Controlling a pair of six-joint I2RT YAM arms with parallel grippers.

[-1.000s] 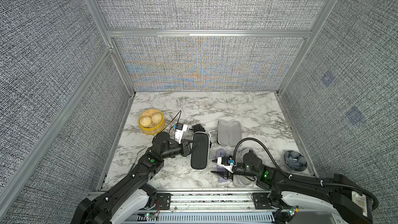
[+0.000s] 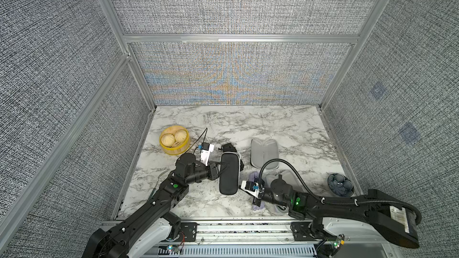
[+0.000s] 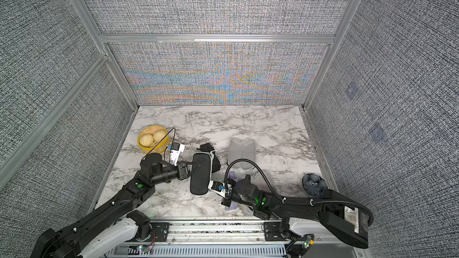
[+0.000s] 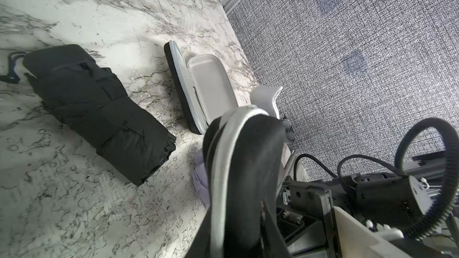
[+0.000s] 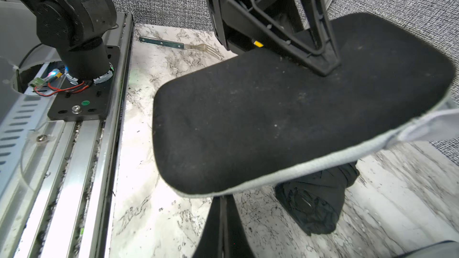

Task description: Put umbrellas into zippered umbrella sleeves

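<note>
My left gripper point(image 2: 222, 165) is shut on the black umbrella sleeve point(image 2: 229, 179), holding it closed-up and above the table. Its pale zip edge point(image 4: 224, 172) runs along the side. In the right wrist view, my right gripper is shut with nothing between its fingers, tips at the sleeve's near lower edge. I cannot make out the zipper pull; it is not between those fingers. The black umbrella point(image 4: 100, 110) lies folded on the table behind and below the sleeve. A lavender umbrella point(image 4: 200, 181) lies partly hidden beneath the right arm.
An open grey sleeve point(image 2: 264, 150) lies to the right of the black umbrella. Another pale case point(image 2: 289, 181) is partly under the right arm. A yellow steamer point(image 2: 174, 150) stands back left, a dark bowl point(image 2: 340, 194) far right. A fork point(image 5: 162, 42) lies at left. The back table is clear.
My right gripper has moved left to the sleeve and gone from open to shut. Its fingers missed the sleeve's lower edge and came together on nothing. The left gripper and the sleeve have shifted only slightly.
</note>
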